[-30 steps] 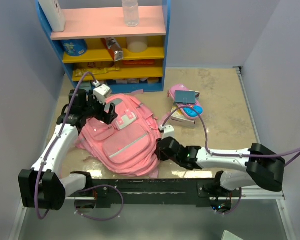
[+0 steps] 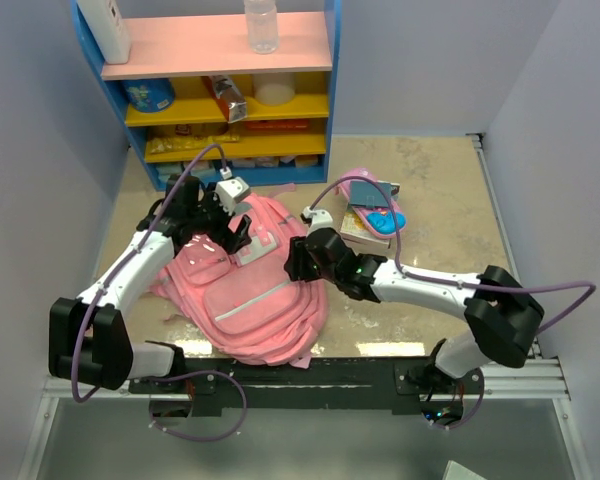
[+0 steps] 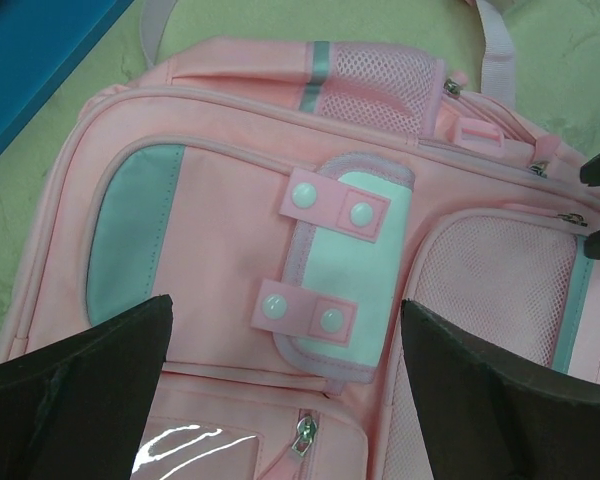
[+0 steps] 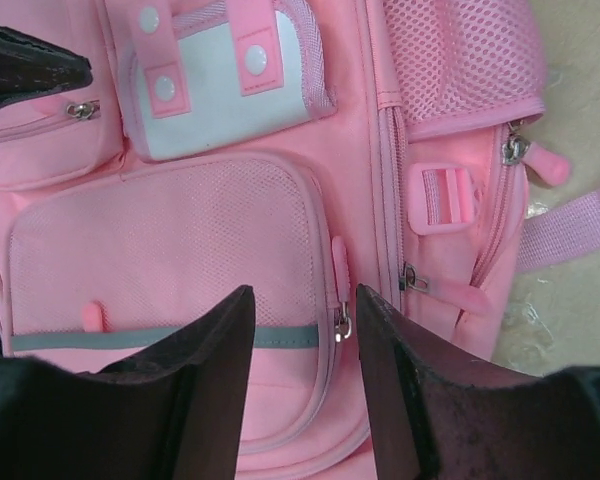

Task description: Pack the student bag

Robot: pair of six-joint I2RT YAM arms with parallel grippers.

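The pink backpack [image 2: 240, 305] lies flat on the floor, its closed front pocket [image 4: 170, 255] facing up. Over its upper part, my left gripper [image 2: 237, 236] stands open; in the left wrist view its fingers [image 3: 120, 370] are wide apart with only the bag's pale flap [image 3: 350, 265] and pink fabric beneath. My right gripper [image 2: 296, 262] hovers at the bag's right side. Its fingers [image 4: 220, 345] are partly apart, and a pocket zipper pull [image 4: 341, 270] shows just beyond the gap between them, not gripped. A second zipper pull [image 4: 455, 293] lies to the right.
Behind the bag stands a blue and yellow shelf [image 2: 230, 108] with a bottle [image 2: 262, 25] and other goods. A pink pencil case [image 2: 352, 180] and a teal book [image 2: 370, 194] lie on the right. Both grippers are close together; floor at far right is clear.
My left gripper has shifted right and slightly forward over the bag. The right gripper moved off the bag's lower right edge, up and left. The bag's near end has slid slightly toward the front.
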